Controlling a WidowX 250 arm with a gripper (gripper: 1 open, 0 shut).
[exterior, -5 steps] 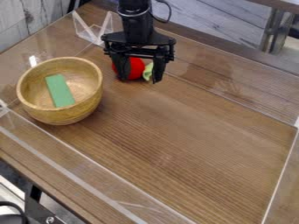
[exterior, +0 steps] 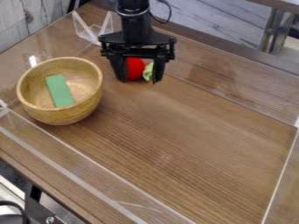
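My black gripper (exterior: 136, 63) is at the top centre, its two fingers pointing down over a red round object (exterior: 135, 66) with a pale green part (exterior: 149, 72) beside it. The fingers stand apart on either side of these; whether they touch is hard to tell. A wooden bowl (exterior: 82, 100) on the left holds a green block (exterior: 59, 90).
The wooden table (exterior: 187, 157) is clear at the centre and right. A raised light edge runs along the top right, and a pale wall with a clear plastic item is at the top left.
My gripper has shifted slightly to the left over the red object. The bowl and green block have not moved.
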